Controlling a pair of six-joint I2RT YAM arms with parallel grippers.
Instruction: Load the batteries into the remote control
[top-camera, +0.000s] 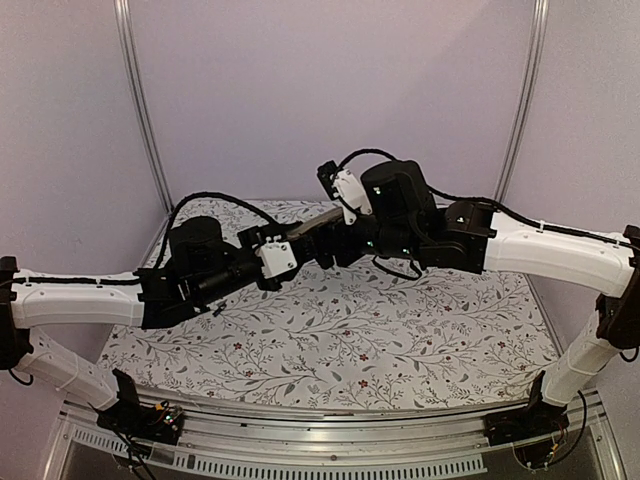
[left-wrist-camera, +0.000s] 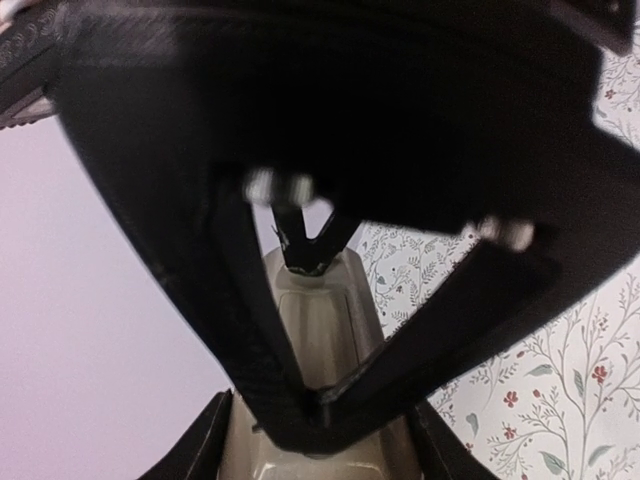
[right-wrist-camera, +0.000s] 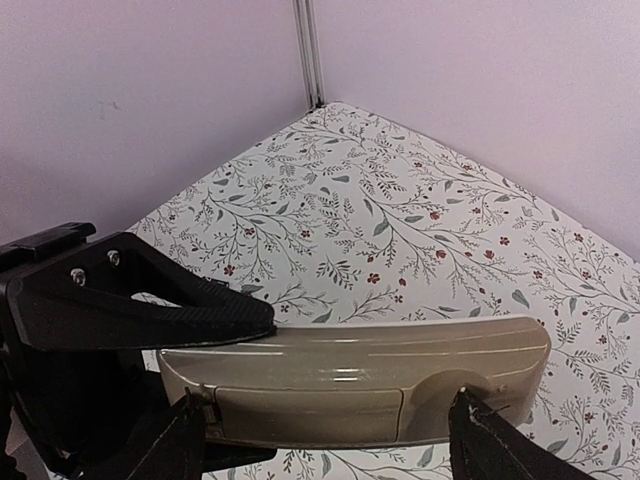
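Observation:
The grey-beige remote control (right-wrist-camera: 350, 350) is held in the air. Black fingers of my left gripper close on it from both sides; the right wrist view shows the left gripper on its left part. A rectangular panel (right-wrist-camera: 310, 415), outlined by seams, faces the right camera and lies flush, beside a scooped hollow. My right gripper stands part open, its fingers (right-wrist-camera: 480, 440) spread across the remote's near edge; whether they touch it cannot be told. From above, the two grippers hide most of the remote (top-camera: 318, 220). No batteries show.
The grippers meet above the far part of the flower-patterned table (top-camera: 330, 340), whose visible surface is clear. Pale walls (top-camera: 340, 100) enclose the back and sides. In the left wrist view, the right gripper's black body covers much of the remote.

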